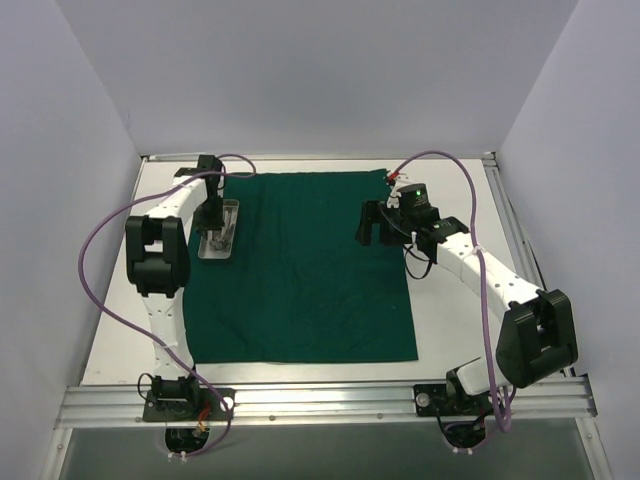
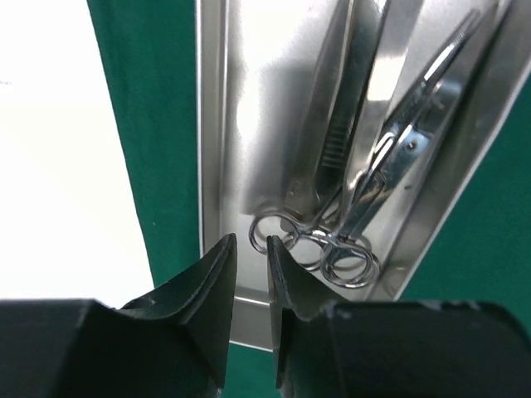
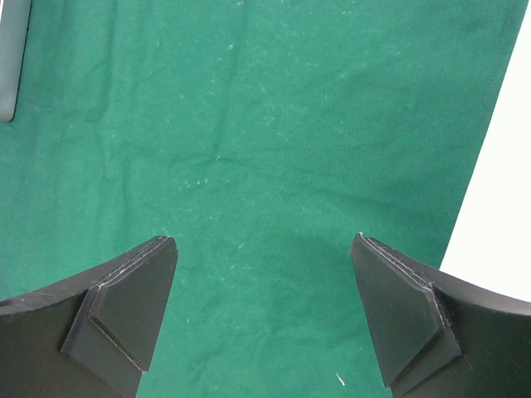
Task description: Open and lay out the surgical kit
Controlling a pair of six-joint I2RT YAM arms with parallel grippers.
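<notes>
A metal tray lies on the green cloth at the left, holding forceps, scissors and other long steel instruments, several in all. My left gripper hangs over the tray, its fingertips close together near the ring handles; whether they touch anything or hold anything I cannot tell. My right gripper is open above the cloth on the right side, with nothing between its fingers.
The green cloth is bare across the middle and front. White table shows around it. A grey edge of something appears at the upper left of the right wrist view.
</notes>
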